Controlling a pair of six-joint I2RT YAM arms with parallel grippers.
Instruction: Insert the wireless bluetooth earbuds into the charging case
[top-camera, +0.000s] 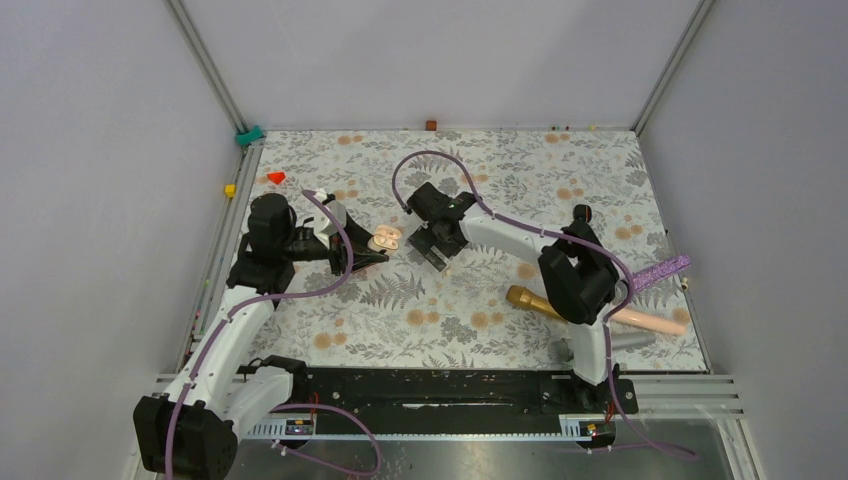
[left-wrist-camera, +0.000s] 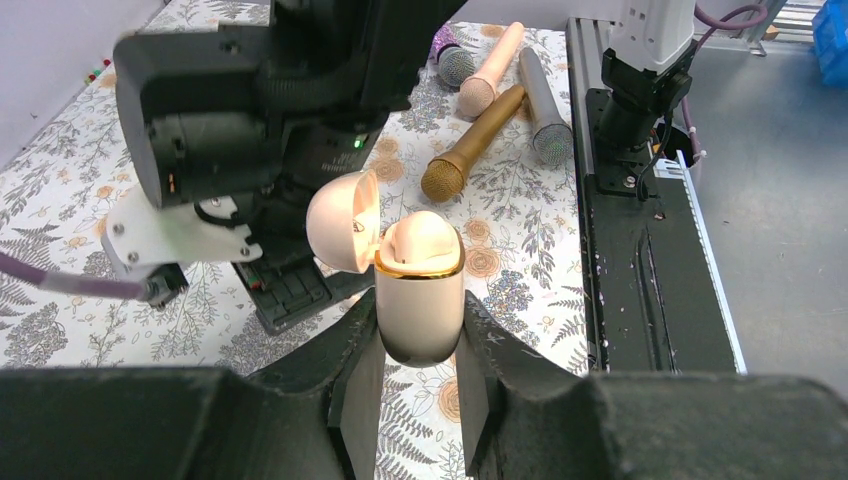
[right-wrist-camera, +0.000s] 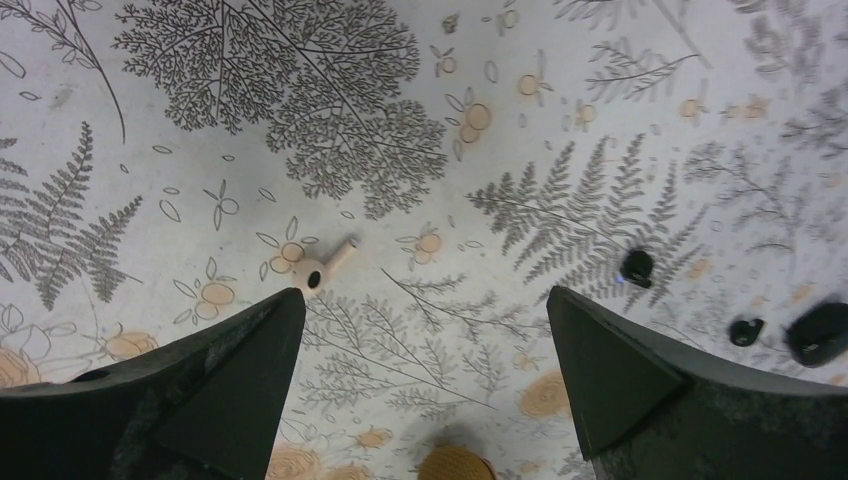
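My left gripper is shut on the cream charging case (left-wrist-camera: 420, 305), whose lid (left-wrist-camera: 340, 225) stands open; in the top view it is held at centre-left (top-camera: 386, 240). My right gripper (top-camera: 437, 250) is just right of the case, pointing down, and is open in the right wrist view (right-wrist-camera: 430, 310) with nothing between its pads. Below it a small pale earbud (right-wrist-camera: 325, 262) lies on the patterned cloth. Small dark items (right-wrist-camera: 637, 266) lie further right in that view; I cannot tell exactly what they are.
Several microphones, gold (top-camera: 530, 300), pink (top-camera: 650, 323), silver (top-camera: 625, 342) and purple (top-camera: 662, 271), lie at the right. A black object (top-camera: 582, 214) sits at the back right, and a red piece (top-camera: 276, 177) at the back left. The front cloth is clear at the left and centre.
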